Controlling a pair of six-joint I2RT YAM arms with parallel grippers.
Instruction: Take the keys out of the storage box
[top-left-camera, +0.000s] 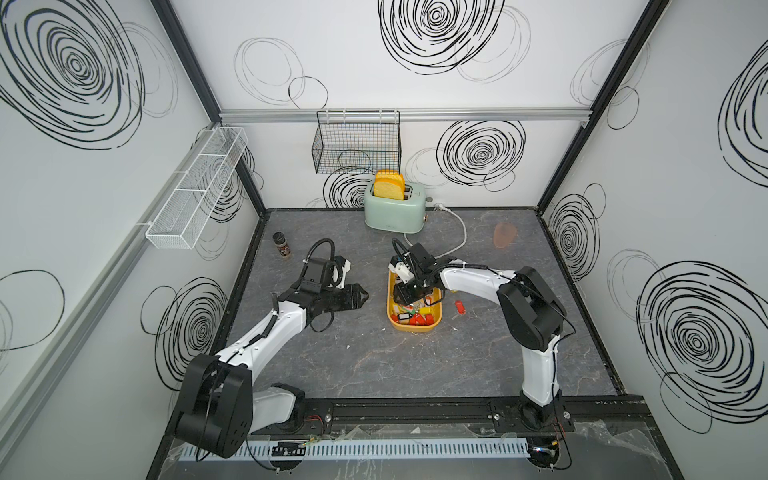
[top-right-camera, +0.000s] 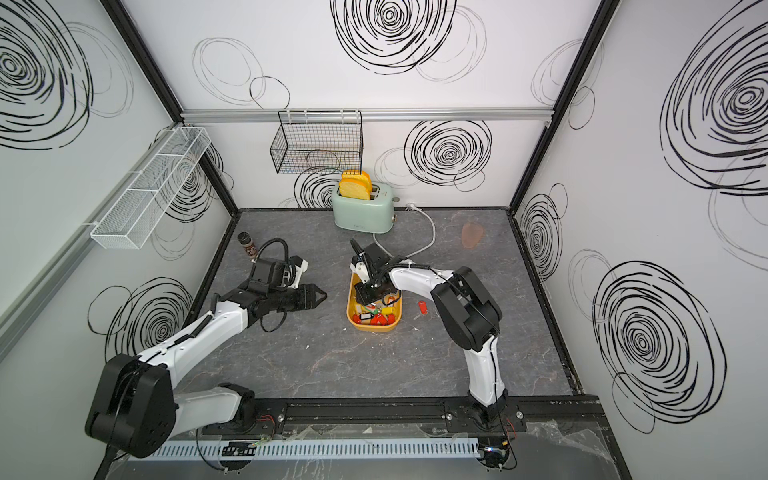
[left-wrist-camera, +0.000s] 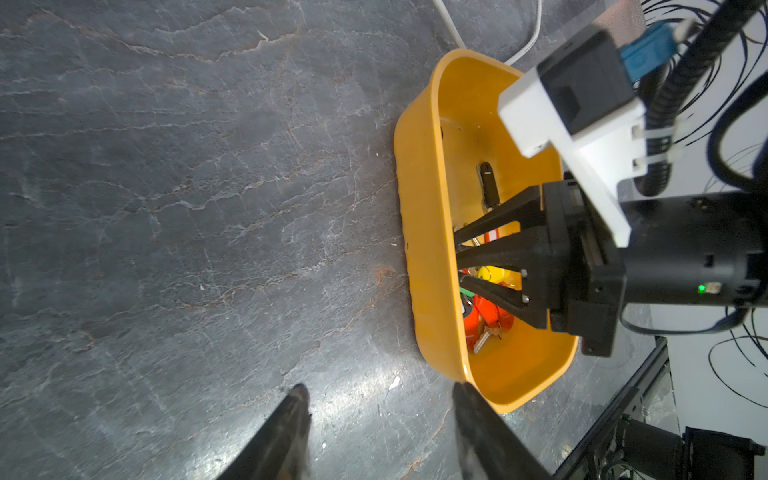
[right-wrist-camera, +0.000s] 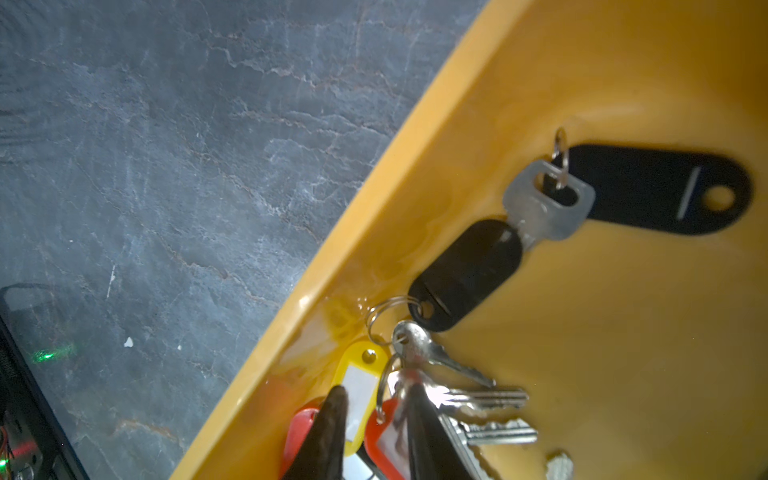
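Note:
The orange-yellow storage box (left-wrist-camera: 441, 192) stands mid-table, with key tags and keys inside. In the right wrist view, a black tag (right-wrist-camera: 468, 276) and a second black tag (right-wrist-camera: 656, 188) lie along its wall. Lower down are metal keys (right-wrist-camera: 480, 400), a yellow tag (right-wrist-camera: 349, 396) and a red tag (right-wrist-camera: 385, 438). My right gripper reaches into the box, its fingers part open over the red tag and a ring; I see nothing clasped. Left of the box, my left gripper stands open above bare table, nothing between its fingers.
A red tag (top-left-camera: 459, 307) lies on the table right of the box. Behind stands a green toaster (top-left-camera: 395, 213) with its white cable (top-left-camera: 462, 228). A dark-capped jar (top-left-camera: 281, 244) is at back left. The front table is clear.

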